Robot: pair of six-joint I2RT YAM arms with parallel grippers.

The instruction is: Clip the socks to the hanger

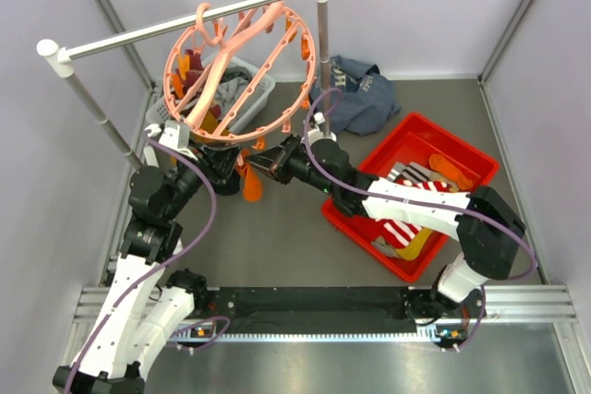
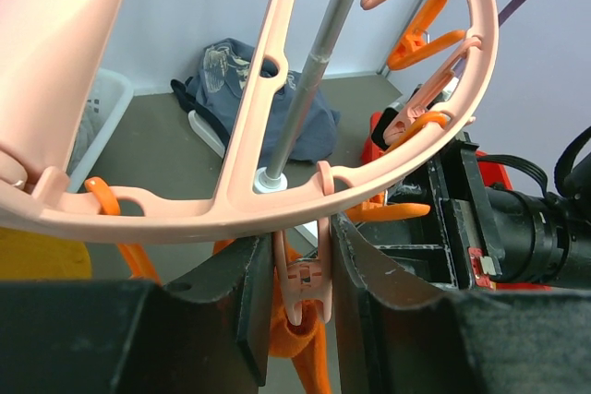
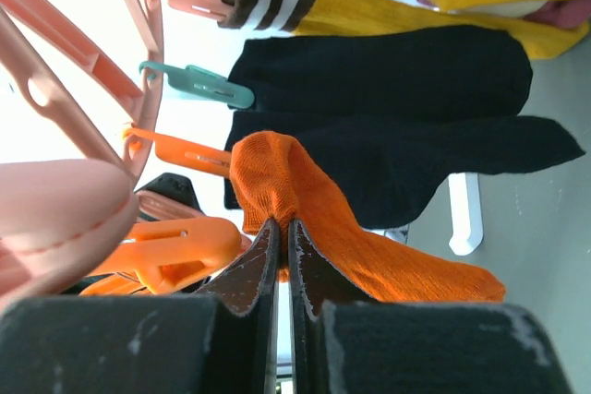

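Observation:
The pink round hanger [image 1: 228,71] hangs from the metal frame. My left gripper is shut on a pink clip [image 2: 301,291] at the lower rim. Just beneath it is an orange sock, its top pinched in my right gripper, which is shut and pointing toward the clip; in the left wrist view the sock is largely behind the clip and left gripper. In the right wrist view black socks [image 3: 379,71] and a yellow striped sock [image 3: 342,20] hang from neighbouring clips.
A red tray [image 1: 411,265] with more socks lies at right, under my right arm. A white basket [image 1: 259,99] and a blue-grey cloth [image 1: 360,99] are at the back. Bare floor shows in front of the hanger.

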